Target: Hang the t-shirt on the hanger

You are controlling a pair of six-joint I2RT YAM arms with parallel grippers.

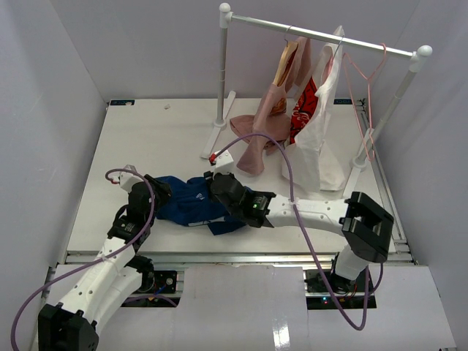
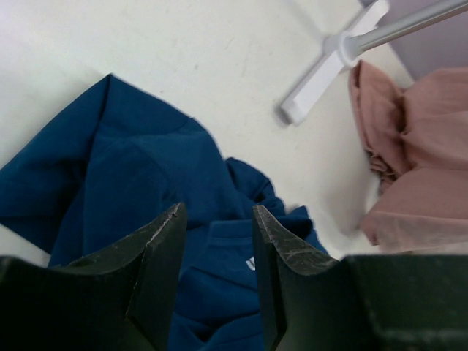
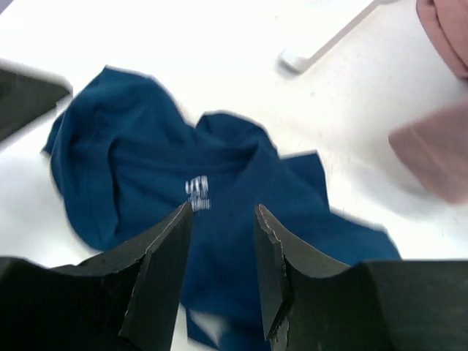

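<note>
The navy t-shirt (image 1: 183, 205) lies crumpled at the front middle of the white table, its print mostly hidden. My left gripper is over the shirt's left part, its two fingertips apart with cloth visible below them. My right gripper hangs over the middle of the shirt, fingertips also apart, the blue fabric showing between and beneath. Both look open. An empty pink hanger (image 1: 369, 88) hangs at the right end of the rail (image 1: 322, 35).
A pink garment (image 1: 259, 131) and a white-red garment (image 1: 314, 153) hang from the rail, reaching the table behind my right arm. The rack's left foot (image 1: 216, 136) stands just behind the shirt. Back-left of the table is clear.
</note>
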